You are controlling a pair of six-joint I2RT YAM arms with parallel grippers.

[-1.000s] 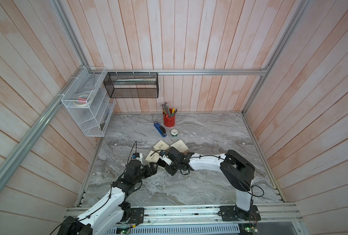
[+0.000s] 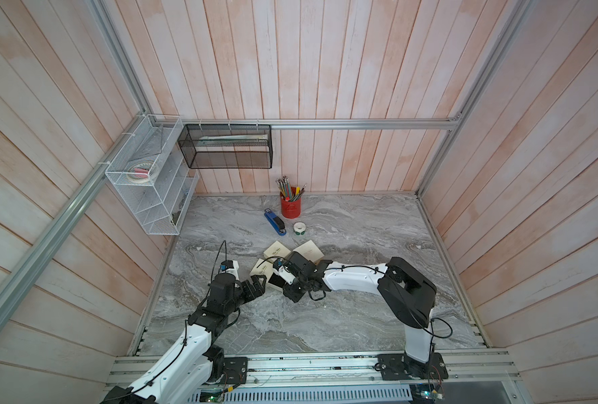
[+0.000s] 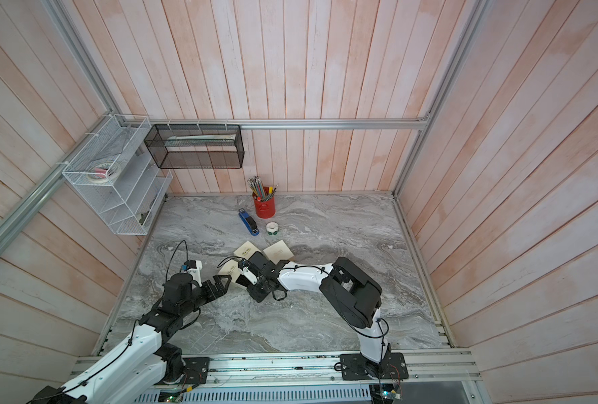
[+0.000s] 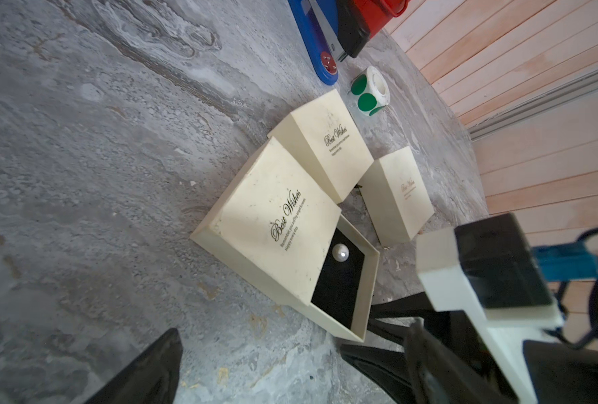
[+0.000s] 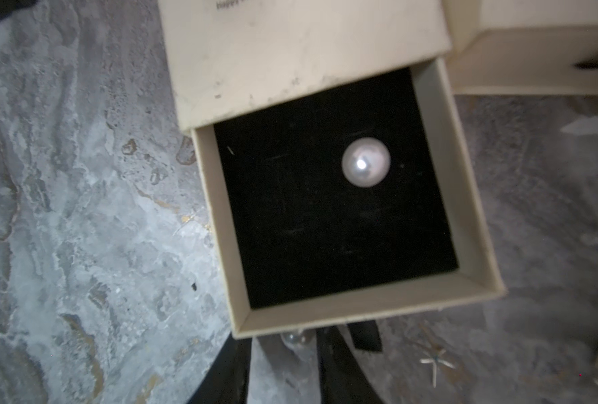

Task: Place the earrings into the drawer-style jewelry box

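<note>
A cream drawer-style jewelry box (image 4: 268,208) lies with its drawer pulled out, showing black padding (image 5: 299,235) with one pearl (image 5: 366,161) on it. My right gripper stands open at the drawer's front edge, with a small shiny piece, possibly an earring, between or below its fingers; it is partly hidden. My left gripper is open, off to the left of the box, with bare tabletop between its fingers. Two more cream boxes, lie behind the open one.
A blue stapler-like tool (image 2: 274,221), a roll of green dot stickers (image 2: 299,228) and a red pen cup (image 2: 290,205) stand at the back. A small silver cross-shaped piece (image 5: 436,363) lies beside the drawer. The table's right side is largely clear.
My left arm has shifted slightly leftward over the last second. The right arm is nearly still beside the box.
</note>
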